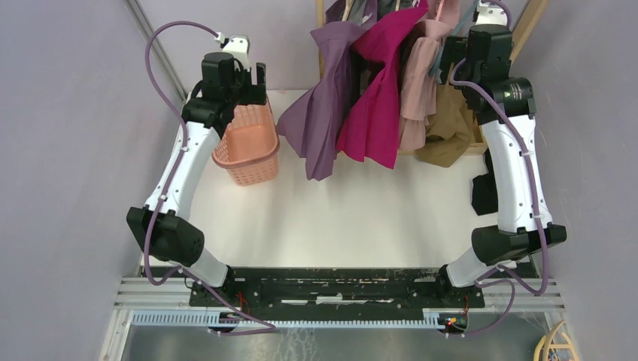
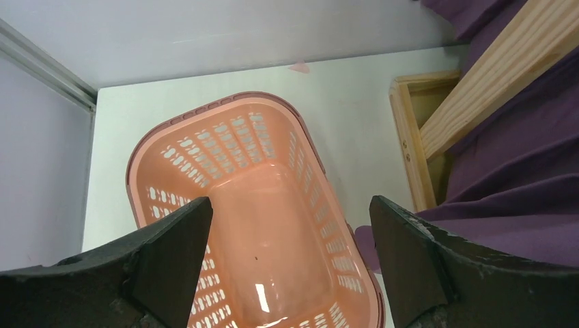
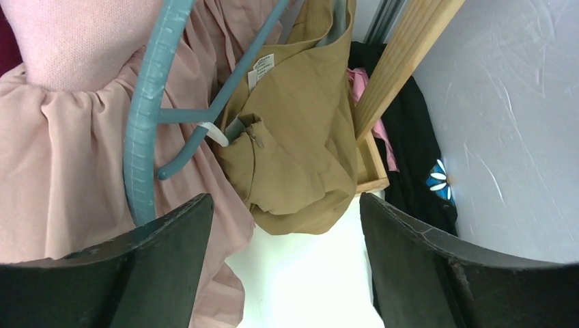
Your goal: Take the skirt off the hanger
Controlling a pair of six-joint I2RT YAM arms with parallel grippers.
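Observation:
An olive-brown garment, likely the skirt, hangs low under the right end of the rack, its lower part folded near the table. Left of it in the right wrist view is a blue hanger with a white clip; whether the skirt is still joined to it I cannot tell. My right gripper is open in front of the skirt, nothing between its fingers. Over the orange basket, my left gripper is also open and empty.
Purple, magenta and pink dresses hang from the wooden rack. Dark cloth lies at the right edge of the table. The table's front middle is clear.

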